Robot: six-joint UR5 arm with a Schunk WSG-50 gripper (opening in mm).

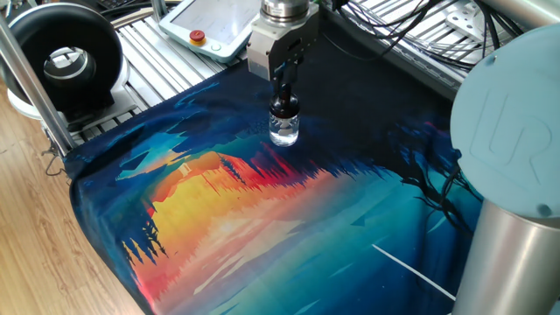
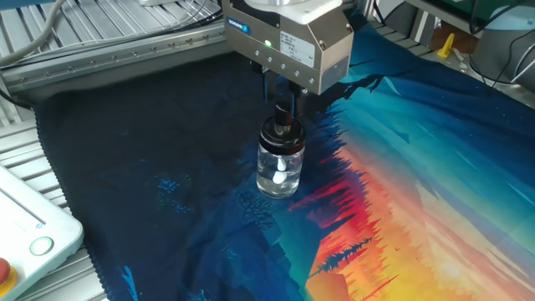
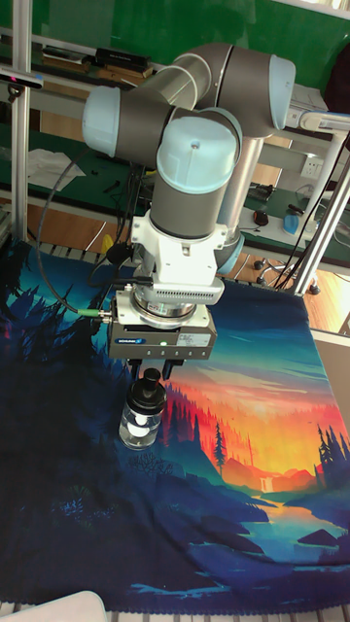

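Note:
A clear glass bottle [image 2: 278,171] with a black collar and a narrow black dropper top [image 2: 283,114] stands upright on the printed cloth. Colourless liquid and a pale shape show inside the glass. Just above it, pointing down, is my gripper [image 2: 281,92]; its two dark fingers stand apart, with a gap visible beside the dropper top. In exterior view 3 the bottle [image 3: 141,423] is just below the gripper [image 3: 155,367]. From exterior view 1 the fingers overlap the top of the bottle [image 1: 283,129], so contact cannot be judged there.
The cloth [image 1: 262,236], with its landscape print, is otherwise clear around the bottle. A tablet-like control panel [image 1: 210,24] with a red button [image 1: 198,37] lies at the back. Loose cables [image 1: 394,22] run along the far rail.

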